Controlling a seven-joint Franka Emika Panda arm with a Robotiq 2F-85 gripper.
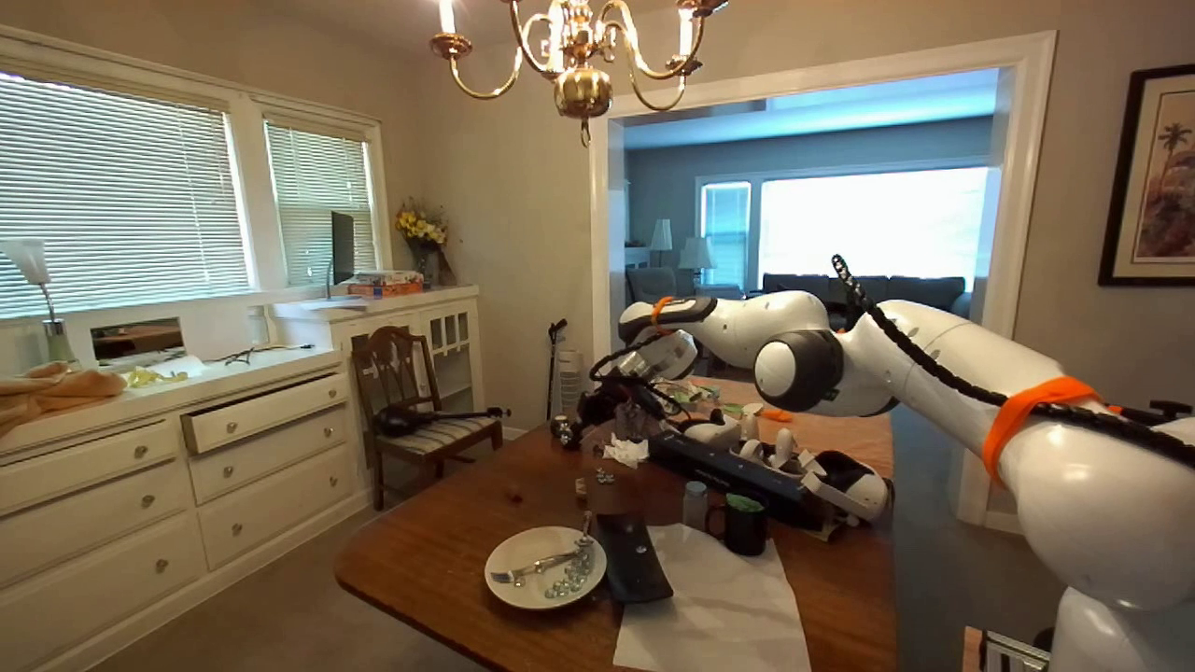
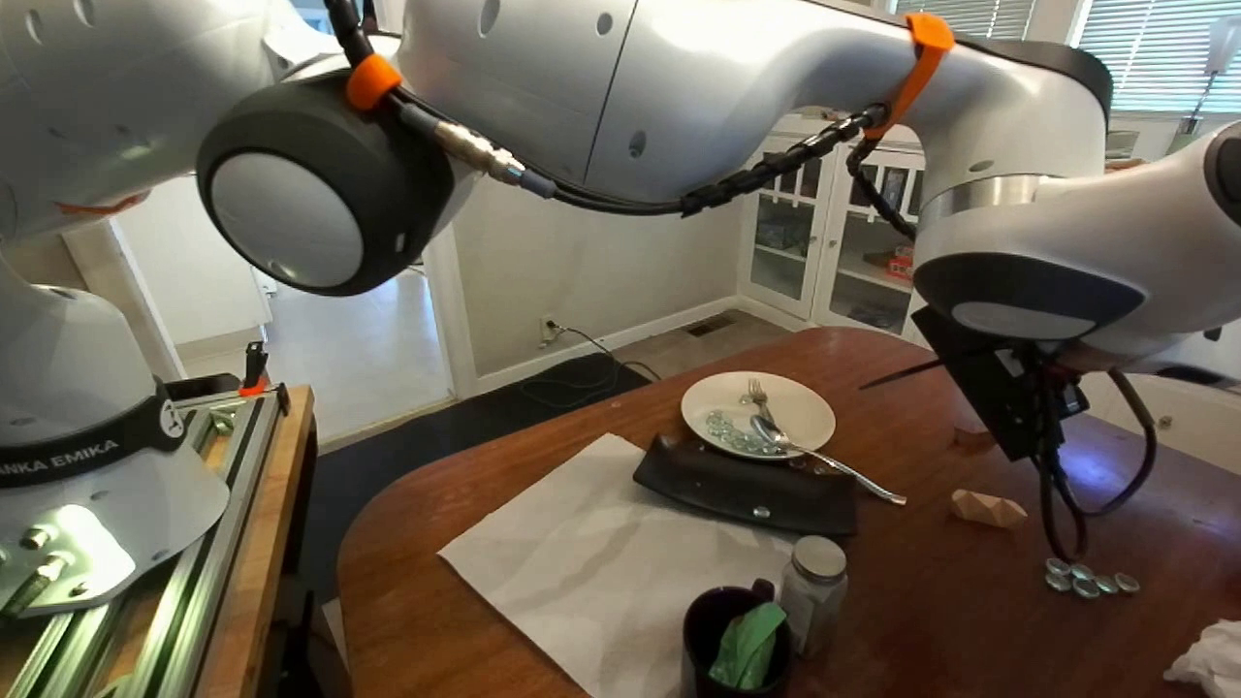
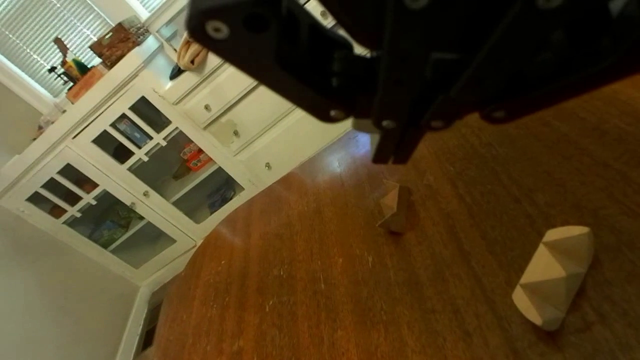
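A spoon (image 2: 855,477) rests on the white plate (image 2: 710,401), its handle reaching out over the rim onto the table. Beside it on the plate lie a fork (image 2: 757,394) and several clear glass pebbles (image 2: 727,432). My gripper is above the table, away from the plate; its dark fingertips are close together in the wrist view, and I make out no object between them. Two faceted wooden pieces lie on the table below: a pale one (image 3: 553,277) and a browner one (image 3: 393,207).
More glass pebbles (image 2: 1088,580) lie loose on the table. A black case (image 2: 745,483) touches the plate's side, near white paper (image 2: 582,535), a lidded jar (image 2: 814,587) and a dark mug (image 2: 721,611). The table's rounded end is largely clear.
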